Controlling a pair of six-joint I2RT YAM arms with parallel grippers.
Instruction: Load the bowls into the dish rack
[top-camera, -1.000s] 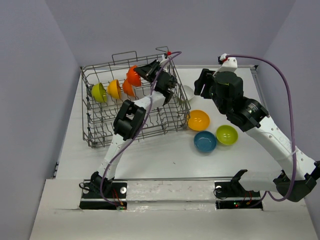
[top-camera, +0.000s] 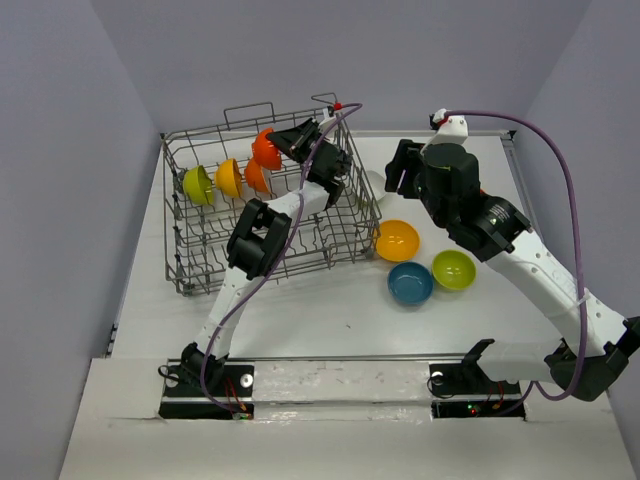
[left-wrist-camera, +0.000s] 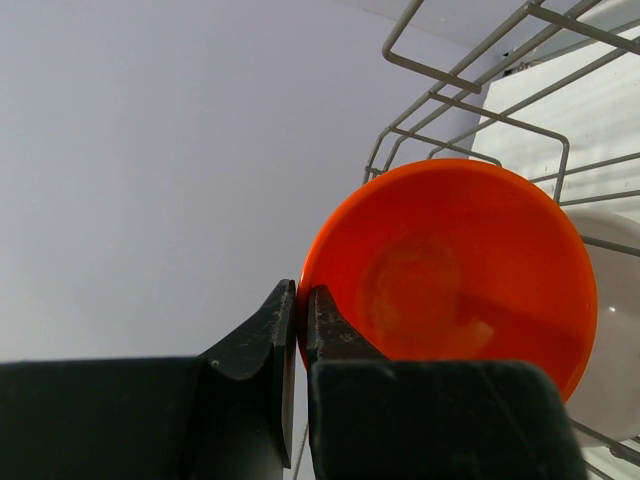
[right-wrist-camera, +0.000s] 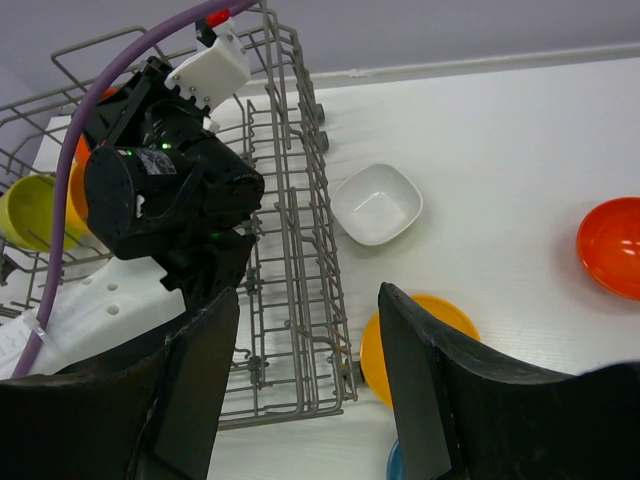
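A red-orange bowl (top-camera: 264, 150) stands tilted in the upper rack (top-camera: 175, 250), with my left gripper (top-camera: 278, 138) at its rim; in the left wrist view the fingertips are at the left rim of that bowl (left-wrist-camera: 450, 270). A green bowl (top-camera: 197, 185), a yellow one (top-camera: 227, 176) and an orange one (top-camera: 254, 177) also stand tilted in the rack. My right gripper (top-camera: 398, 165) hangs open right of the rack, empty in its wrist view.
Outside the rack, to the right, lie a white bowl (right-wrist-camera: 378, 205), yellow bowl (top-camera: 397, 241), blue bowl (top-camera: 410, 284), green bowl (top-camera: 454, 271) and red bowl (right-wrist-camera: 615, 250). The near table strip is clear.
My right arm has shifted very slightly left. The left arm and the red-orange bowl look nearly unchanged.
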